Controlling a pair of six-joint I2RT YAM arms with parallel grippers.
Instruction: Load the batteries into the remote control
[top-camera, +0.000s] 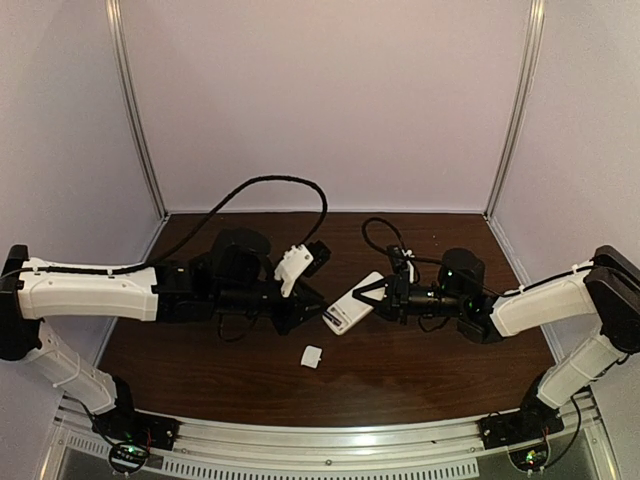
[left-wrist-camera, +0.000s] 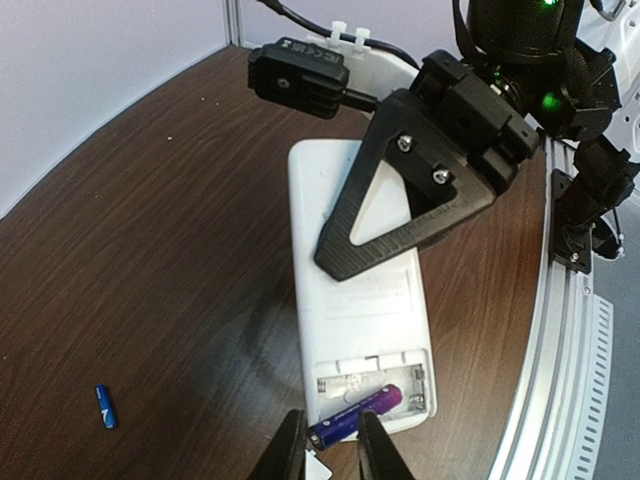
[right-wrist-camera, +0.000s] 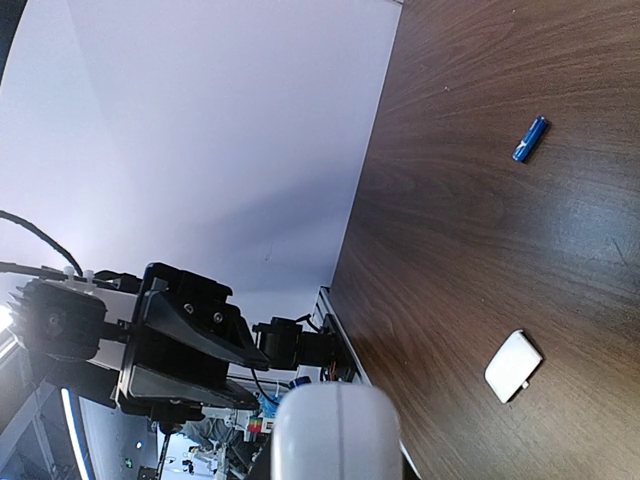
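Observation:
My right gripper is shut on the white remote control, holding it with the open battery compartment toward my left gripper. In the left wrist view a blue-purple battery lies slanted across that compartment, its lower end at the remote's edge. My left gripper's fingertips are part open just below it; whether they touch the battery I cannot tell. A second blue battery lies loose on the table. The white cover lies on the table below the remote.
The wooden table is bounded by pale walls and a metal front rail. The two arms face each other over the middle. The table's front strip is clear apart from the cover.

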